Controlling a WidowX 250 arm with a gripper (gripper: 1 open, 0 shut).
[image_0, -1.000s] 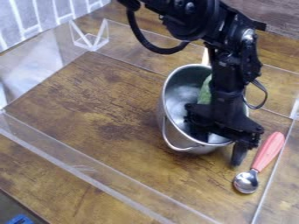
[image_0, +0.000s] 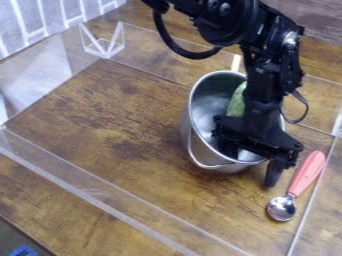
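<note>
A steel bucket (image_0: 203, 115) with a wire handle stands right of the table's middle, with a green object (image_0: 237, 100) inside it, mostly hidden by the arm. My black gripper (image_0: 254, 160) is down at the bucket's front right, its fingers over and partly inside the rim; whether anything lies between them is hidden. To the right of the bucket lies a scoop (image_0: 301, 182) with a pink handle and a metal bowl.
Clear plastic walls (image_0: 120, 195) border the wooden table (image_0: 100, 120). The table's left half is clear. A pale surface with white lines stands beyond the top left corner, and something blue shows at the bottom left.
</note>
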